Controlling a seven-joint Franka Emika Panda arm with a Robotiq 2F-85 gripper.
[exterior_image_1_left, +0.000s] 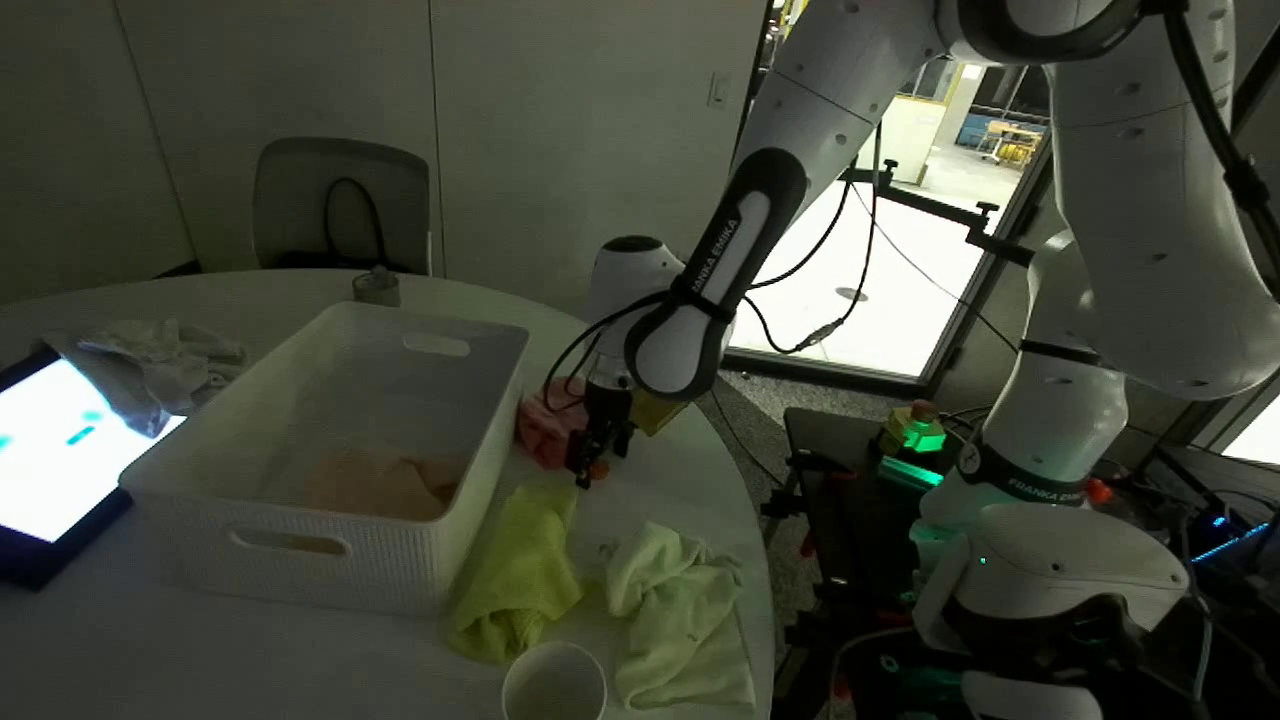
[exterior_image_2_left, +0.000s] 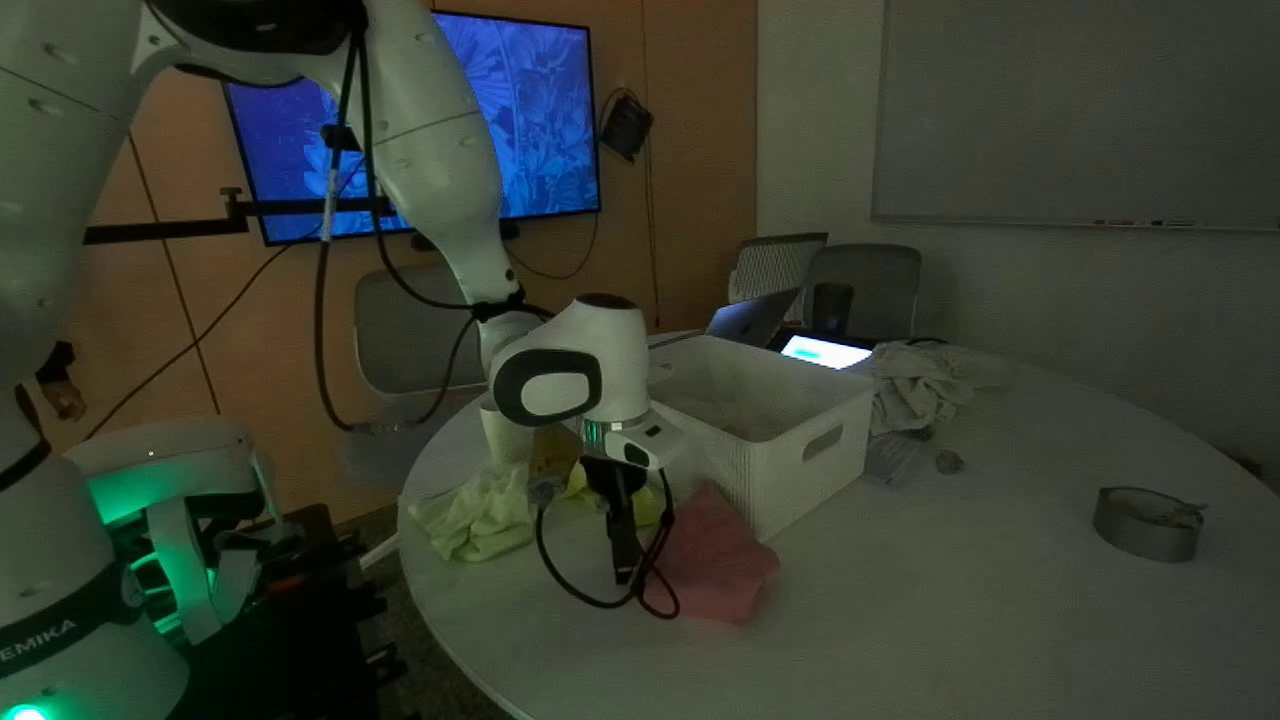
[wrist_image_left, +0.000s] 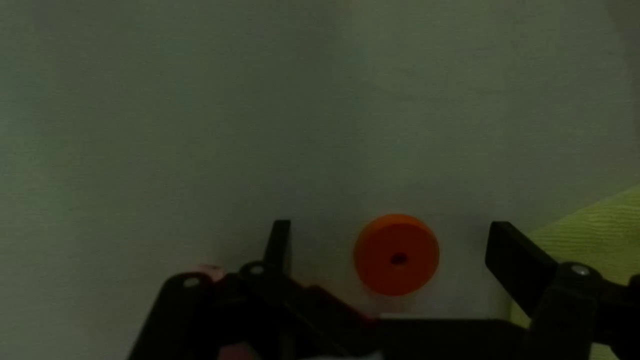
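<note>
A small round orange object (wrist_image_left: 396, 255) with a dark hole in its top rests on the table, seen between the two spread fingers in the wrist view. My gripper is open, pointing down, with one finger on either side of the orange object and apart from it. In exterior view 1 the gripper (exterior_image_1_left: 588, 474) is low over the table, beside the pink cloth (exterior_image_1_left: 546, 422), and the orange object (exterior_image_1_left: 600, 469) shows just behind it. Exterior view 2 shows the gripper (exterior_image_2_left: 626, 576) just left of the pink cloth (exterior_image_2_left: 714, 558); the orange object is hidden there.
A white bin (exterior_image_1_left: 396, 564) with peach cloth inside stands left of the gripper. A yellow-green cloth (exterior_image_1_left: 522, 576), a pale green cloth (exterior_image_1_left: 678, 612) and a white cup (exterior_image_1_left: 554, 690) lie nearer the camera. Bare table (exterior_image_2_left: 936, 600) spreads out to the right in exterior view 2.
</note>
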